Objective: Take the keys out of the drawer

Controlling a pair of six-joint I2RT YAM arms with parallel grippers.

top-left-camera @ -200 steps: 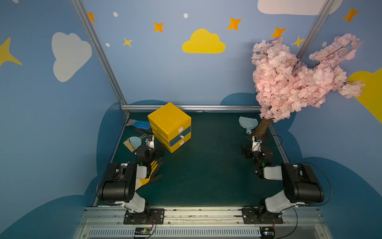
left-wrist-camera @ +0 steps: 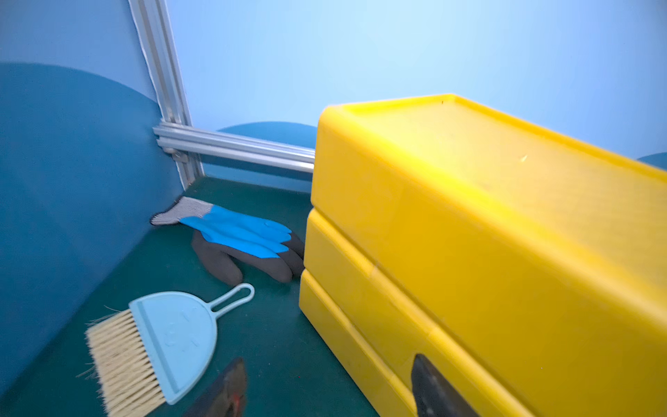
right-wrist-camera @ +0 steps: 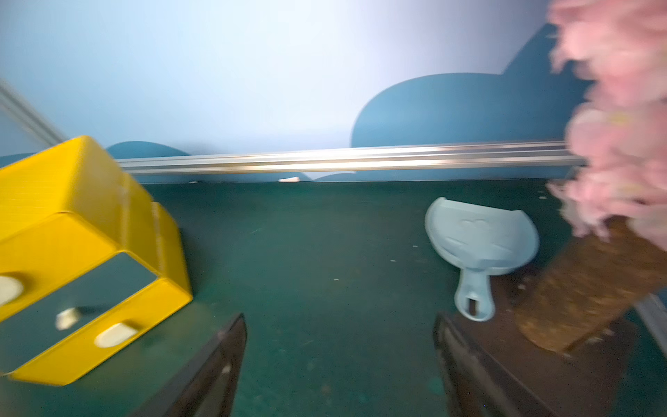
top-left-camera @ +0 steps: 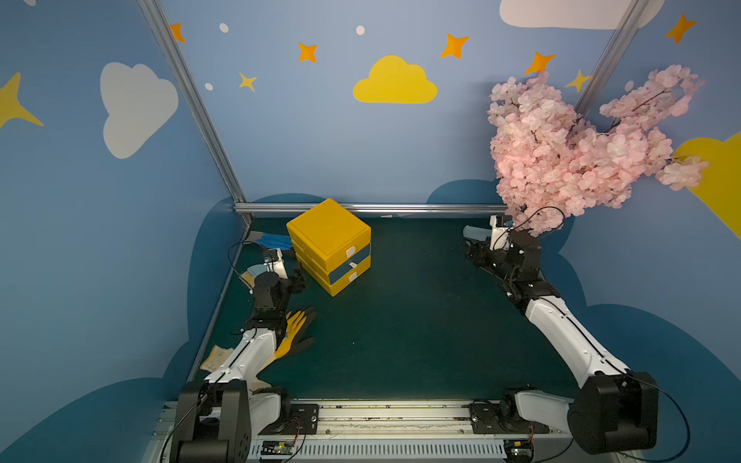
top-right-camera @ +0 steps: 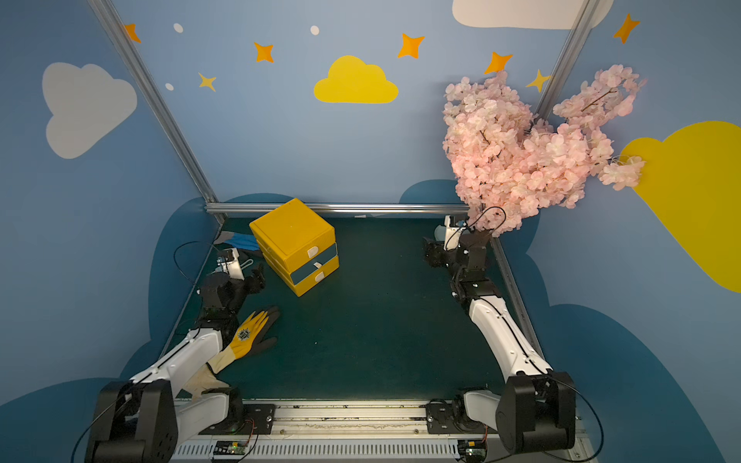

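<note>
The yellow drawer box (top-left-camera: 328, 231) stands at the back left, turned so that its front faces right and forward. Its middle drawer (right-wrist-camera: 104, 285) has a dark blue-grey front with a small pale knob (right-wrist-camera: 67, 319); all the drawers look closed. Keys show in no view. My left gripper is beside the box's left side, its fingers apart with nothing between them. Far to the right of the box, my right gripper hangs near the tree, also with its fingers apart and empty.
A blue-black glove (left-wrist-camera: 243, 232) and a light blue brush (left-wrist-camera: 177, 337) lie left of the box. A yellow glove (top-right-camera: 245, 333) is under the left arm. A pale dustpan (right-wrist-camera: 479, 236) and the blossom tree (right-wrist-camera: 576, 292) stand at right. The middle floor is clear.
Both arms have unfolded from their bent posture. The left gripper has shifted back and left; the right gripper has moved backward, now covering much of the dustpan. The box has stayed put.
</note>
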